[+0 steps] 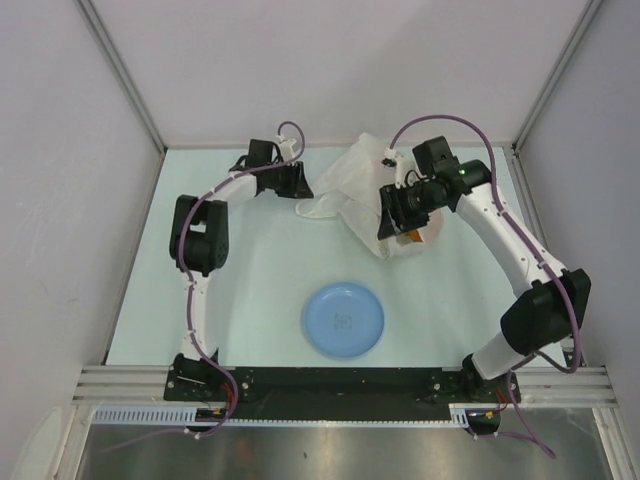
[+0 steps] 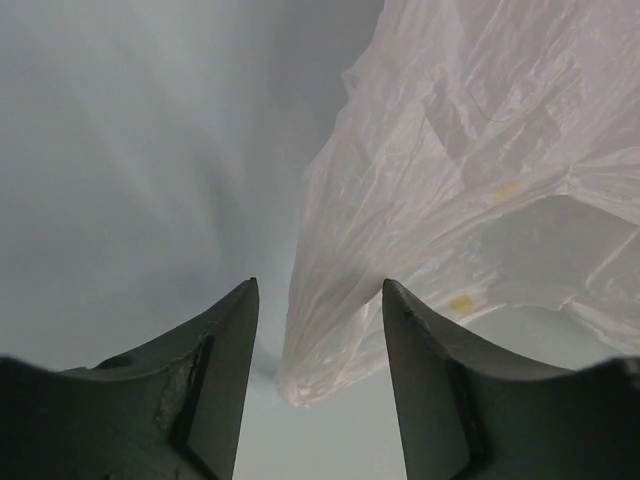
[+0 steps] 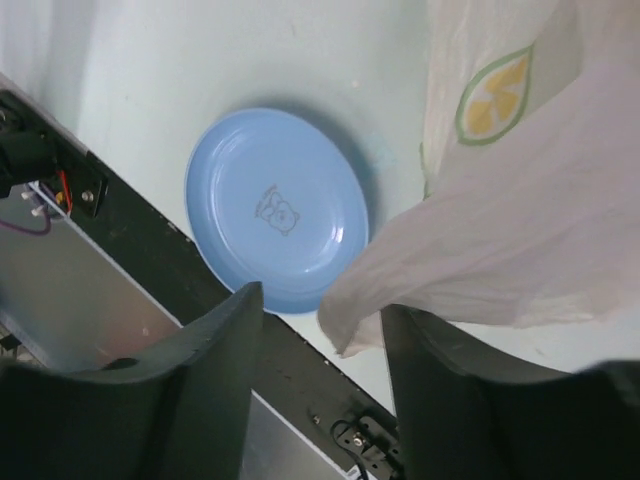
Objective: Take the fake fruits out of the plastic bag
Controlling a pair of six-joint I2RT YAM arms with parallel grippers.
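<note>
A thin, whitish plastic bag (image 1: 352, 180) lies crumpled at the back of the table. Its narrow corner (image 2: 335, 345) reaches between the parted fingers of my left gripper, which are narrowing but not visibly pinching it. At the bag's front, my right gripper (image 1: 388, 225) straddles a fold of the bag (image 3: 350, 310), its fingers still apart. An orange patch (image 1: 412, 237) shows by the right gripper; whether it is a fruit or print I cannot tell. No fruit is plainly visible.
In front of the bag lies an empty blue plate (image 1: 343, 320). A lemon-slice print (image 3: 494, 95) marks the bag's side. The table's left half is bare, apart from the left arm reaching over it.
</note>
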